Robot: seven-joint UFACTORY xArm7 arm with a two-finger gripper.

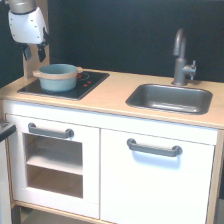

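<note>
My gripper (35, 52) hangs at the top left, its dark fingers apart, with nothing seen between them. Below it and slightly to the right, a blue-grey pot (57, 78) with side handles sits on the black cooktop (92, 82). The fingers look to be above and to the left of the pot, apart from it; how far in depth, I cannot tell. What is inside the pot cannot be made out.
A metal sink (170, 98) with a grey faucet (180, 58) is set into the right of the wooden counter (115, 97). The counter between cooktop and sink is clear. Below are a windowed oven door (88, 165) and a white cabinet door (150, 185), both closed.
</note>
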